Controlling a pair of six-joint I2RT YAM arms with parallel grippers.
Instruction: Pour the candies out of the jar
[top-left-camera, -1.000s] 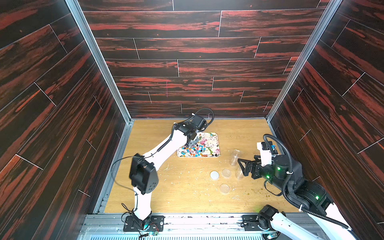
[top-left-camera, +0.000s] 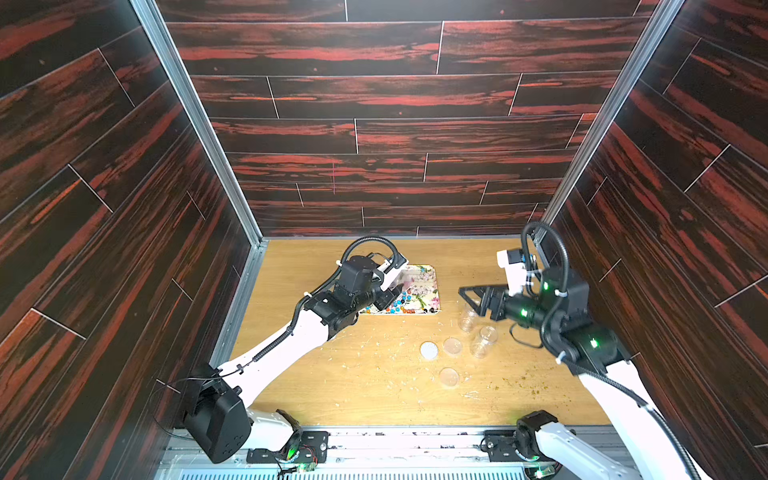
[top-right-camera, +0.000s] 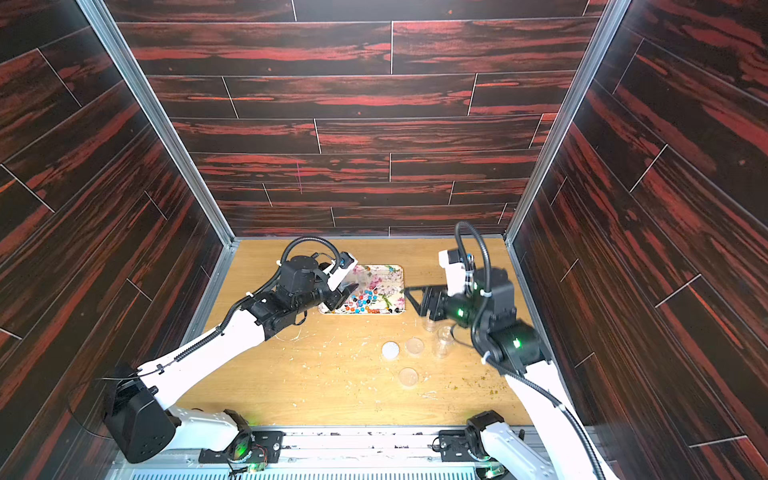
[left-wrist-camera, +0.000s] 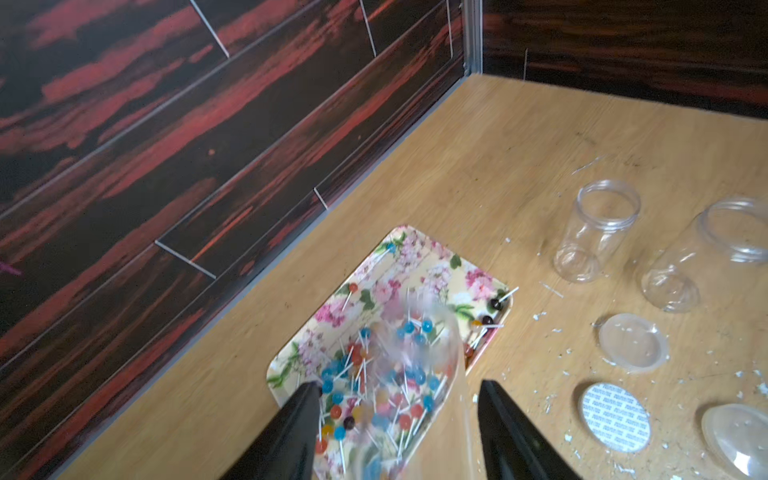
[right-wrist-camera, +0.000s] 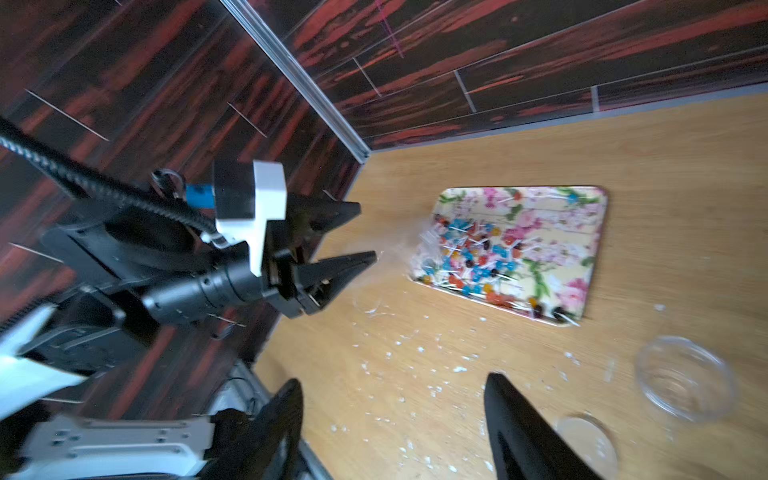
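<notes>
In the left wrist view, a clear jar (left-wrist-camera: 460, 416), blurred, lies between my left gripper's fingers, which are shut on it. The left gripper and jar are at the left end of the flowered tray (right-wrist-camera: 552, 232). Lollipops (right-wrist-camera: 480, 260) of several colours lie on the tray, mostly in its left and front part. Some show through the clear jar wall, and I cannot tell whether any are still inside it. To the right of the tray, my right gripper (top-left-camera: 473, 297) hangs above the table with its fingers apart and nothing between them.
Two clear, empty, open jars, a slimmer one (left-wrist-camera: 596, 232) and a wider one (left-wrist-camera: 708, 252), stand right of the tray. In front lie a white patterned lid (left-wrist-camera: 614, 417) and clear lids (left-wrist-camera: 632, 342). White scraps litter the front table.
My left arm has lifted the jar and brought it toward the front and a little to the right. The right arm has moved in leftward and away from the front, toward the tray.
</notes>
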